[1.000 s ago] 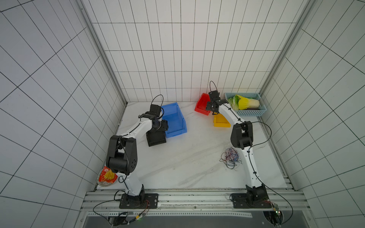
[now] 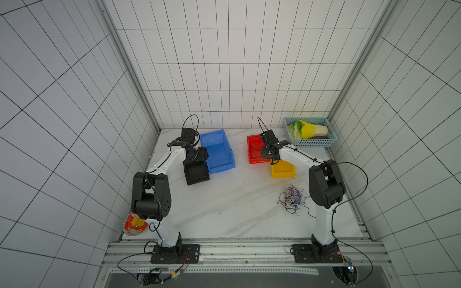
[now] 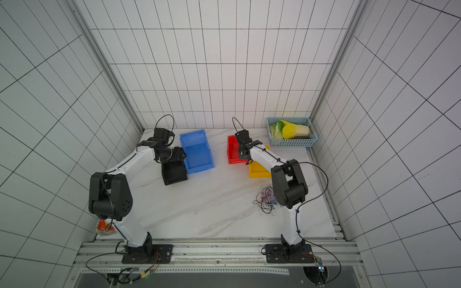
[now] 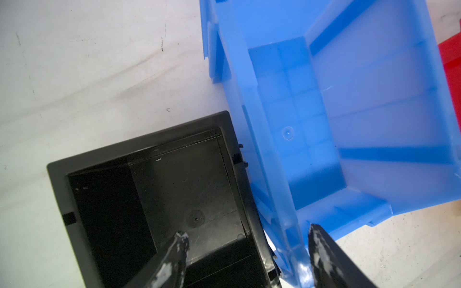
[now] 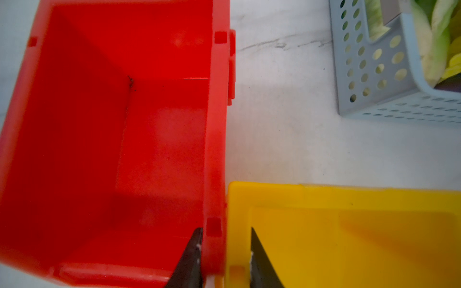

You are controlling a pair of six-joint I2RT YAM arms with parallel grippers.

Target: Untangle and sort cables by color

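A tangled heap of coloured cables (image 2: pixel 291 198) lies on the right front of the table. In the left wrist view my left gripper is part open over the side where the black bin (image 4: pixel 182 187) meets the blue bin (image 4: pixel 297 120). My right gripper is shut on the adjoining walls of the red bin (image 5: pixel 163 144) and yellow bin (image 5: pixel 345 240), which sit side by side.
A light-blue basket of vegetables (image 2: pixel 309 130) stands at the back right. A packet (image 2: pixel 135 221) lies at the front left. The middle and front of the table are largely clear.
The right arm has moved toward the front, with the red and yellow bins moving along with it. The left arm has shifted slightly left and back.
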